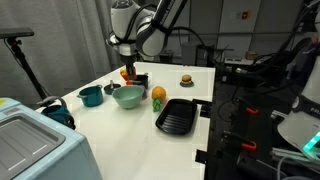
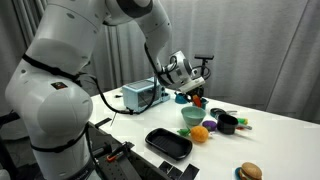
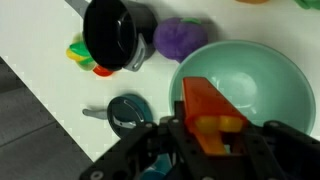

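An orange-red object (image 3: 207,103) with a paler orange end is held in my gripper (image 1: 128,74), which is shut on it. From the wrist camera it appears in front of the light green bowl (image 3: 268,88), hiding part of the inside; the rest of the bowl looks empty. Exterior view 1 places the object just above and behind the bowl (image 1: 128,97). In exterior view 2 the orange-red object (image 2: 197,102) shows over the rim of the bowl (image 2: 194,118).
Close to the bowl are a purple item (image 3: 179,39), a black pot (image 3: 118,32) and a small dark pan (image 3: 126,112). An orange (image 1: 158,92) and a black tray (image 1: 178,117) lie nearer the front. A burger (image 2: 249,171) sits apart, with bare table around it.
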